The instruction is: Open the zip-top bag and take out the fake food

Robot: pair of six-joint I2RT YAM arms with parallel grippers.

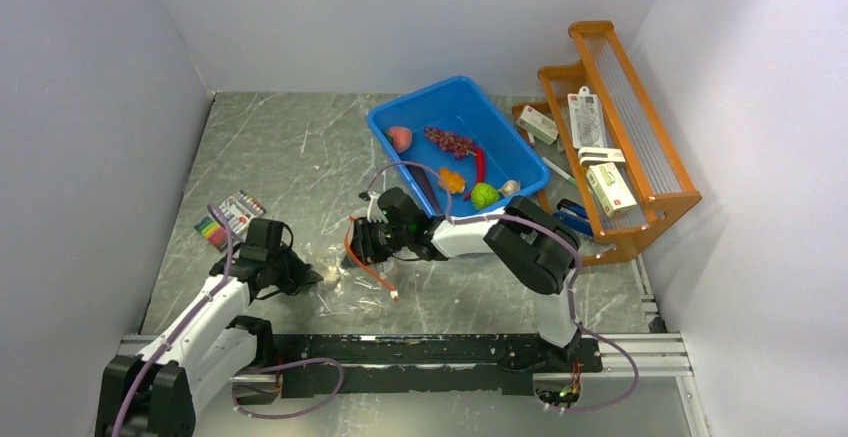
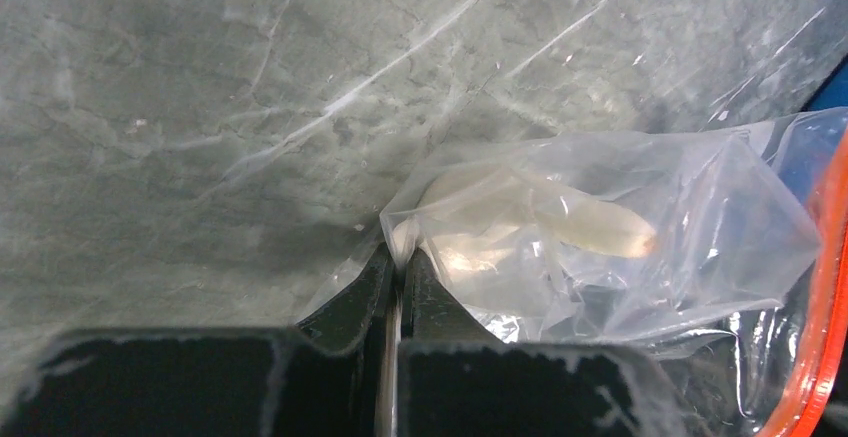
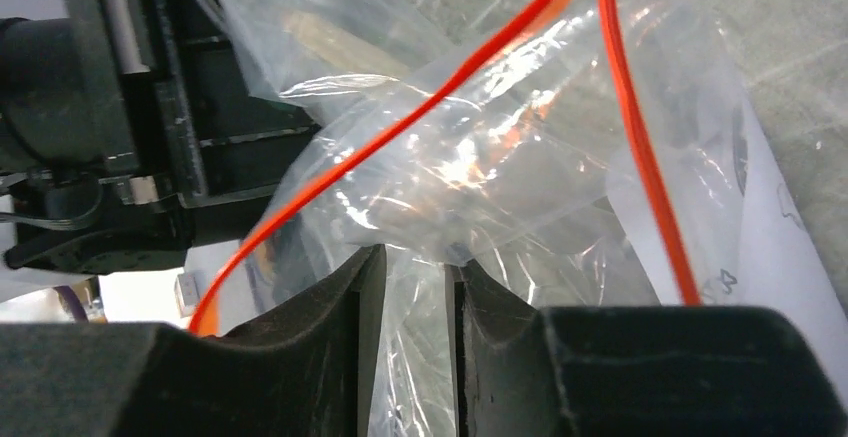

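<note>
A clear zip top bag (image 1: 350, 297) with an orange zip strip (image 3: 643, 147) lies on the worktop. A pale food item (image 2: 590, 227) shows through its plastic in the left wrist view. My left gripper (image 1: 312, 278) is shut on the bag's crumpled edge, its fingertips (image 2: 365, 292) pinching the plastic. My right gripper stands open over the bag at its orange-strip end, fingertips a short gap apart with plastic behind and around them; whether they touch it I cannot tell.
A blue bin (image 1: 467, 104) of fake produce stands behind the right arm. A wooden rack (image 1: 655, 167) with boxes stands at the right. Colored markers (image 1: 215, 227) lie at the left. The back left worktop (image 1: 280, 137) is clear.
</note>
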